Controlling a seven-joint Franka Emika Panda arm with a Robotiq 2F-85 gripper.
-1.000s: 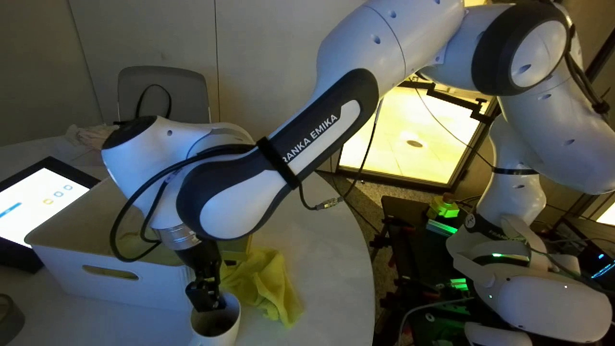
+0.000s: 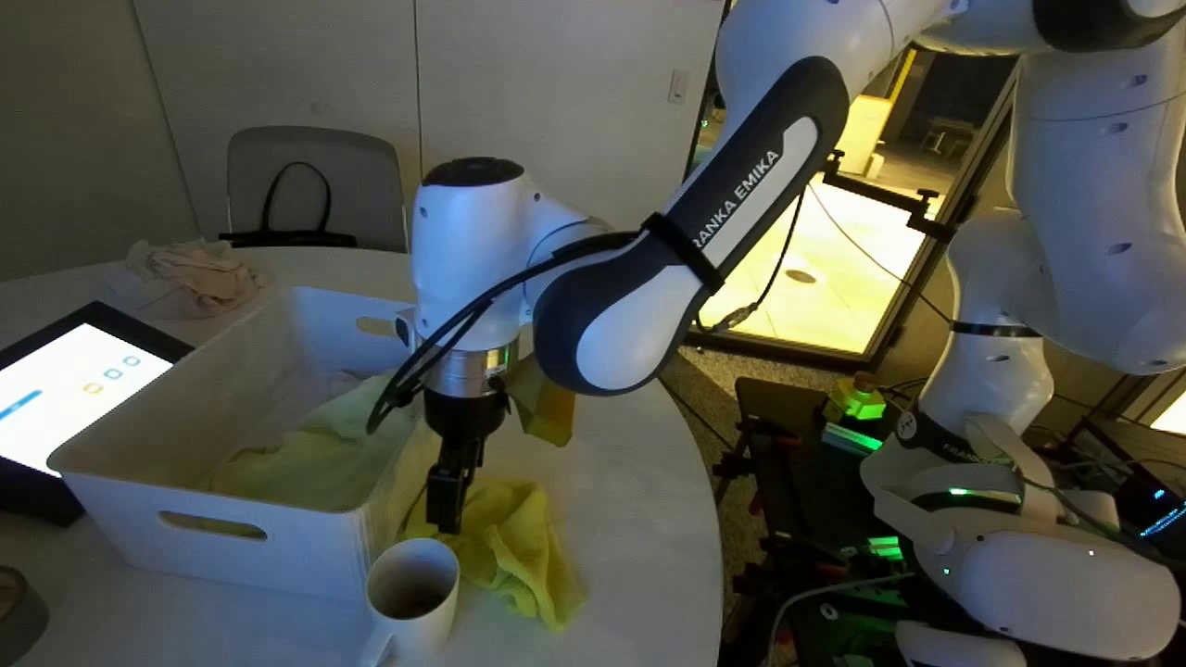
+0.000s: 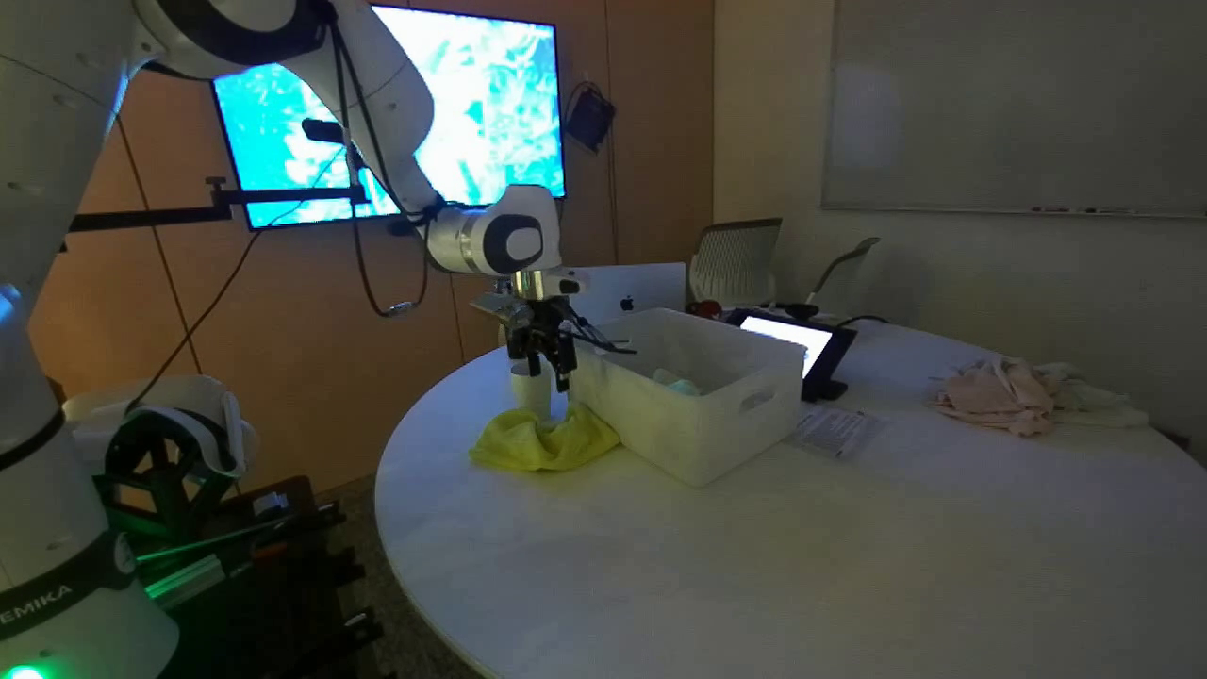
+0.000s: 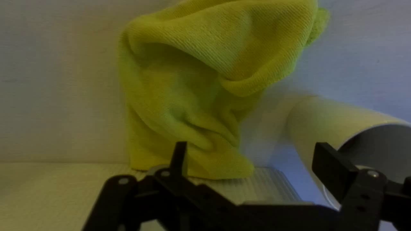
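Observation:
My gripper is open, its two black fingers wide apart with nothing between them. In the first exterior view the gripper points down above the table, over the inner edge of a crumpled yellow cloth. The wrist view has the cloth ahead of the fingertips, lying against the bin's side. A white mug stands upright just in front of the cloth, with something dark inside. At the wrist view's right, the mug is partly behind one finger. The white bin stands beside the cloth.
Inside the bin lies a pale greenish cloth. A lit tablet stands beyond the bin, and pinkish cloths lie farther along. The table is bare across a wide stretch.
My gripper has risen from above the mug's opening and moved away from it, toward the yellow cloth. The arm is now more upright. The cloth and the bin stay where they were.

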